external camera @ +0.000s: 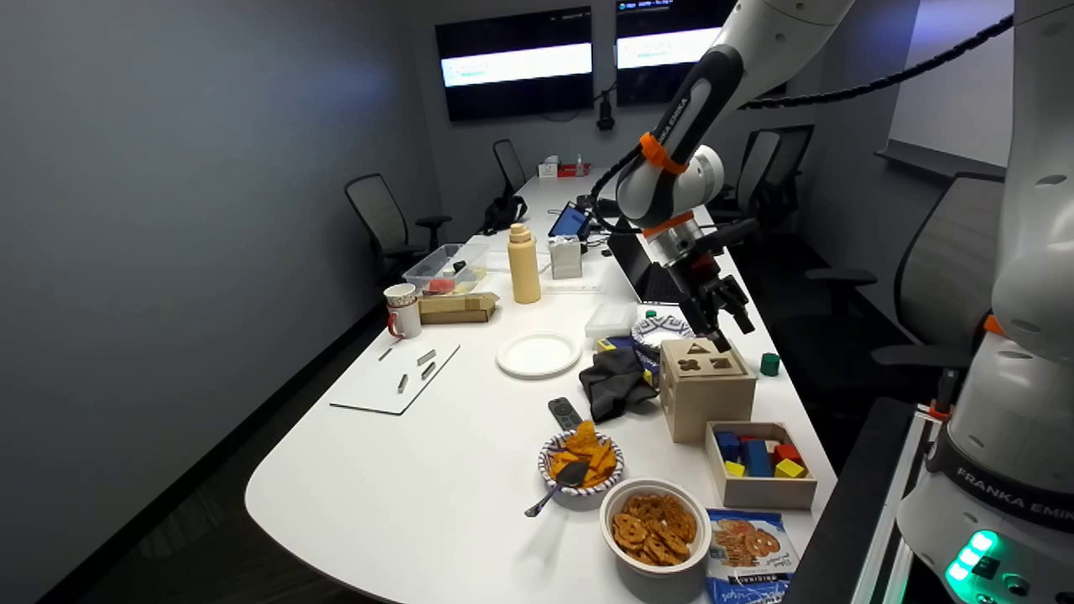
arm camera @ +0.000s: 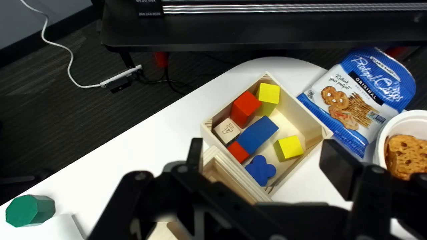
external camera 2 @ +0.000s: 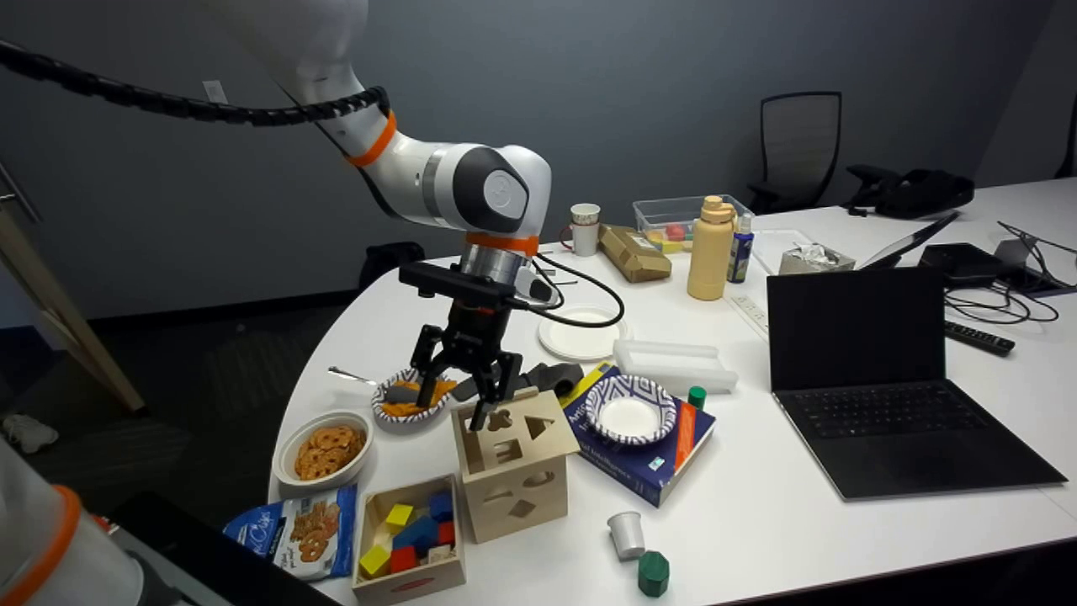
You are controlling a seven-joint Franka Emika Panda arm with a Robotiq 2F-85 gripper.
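My gripper (external camera 2: 452, 409) stands open above the wooden shape-sorter box (external camera 2: 517, 475), nothing between its fingers. In the wrist view its two fingers (arm camera: 337, 168) are spread wide, with the sorter's edge below them. Cut-out holes show in the sorter's top and front side. An open wooden tray (arm camera: 310, 118) sits right beside the sorter, holding several blocks. Among them are a red block (arm camera: 245, 107), a blue block (arm camera: 257, 134), a blue flower-shaped block (arm camera: 260, 170) and a yellow block (arm camera: 289, 147). A green block (external camera 2: 653, 572) lies apart near the table edge, beside a small white cup (external camera 2: 627, 534).
A pretzel bag (external camera: 750, 554), a pretzel bowl (external camera: 655, 527) and a chip bowl (external camera: 581, 461) with a spoon stand near the tray. Behind the sorter lie a blue book (external camera 2: 646, 459) bearing a patterned bowl (external camera 2: 631, 409), and a dark cloth (external camera: 615, 383). The table's left front is clear.
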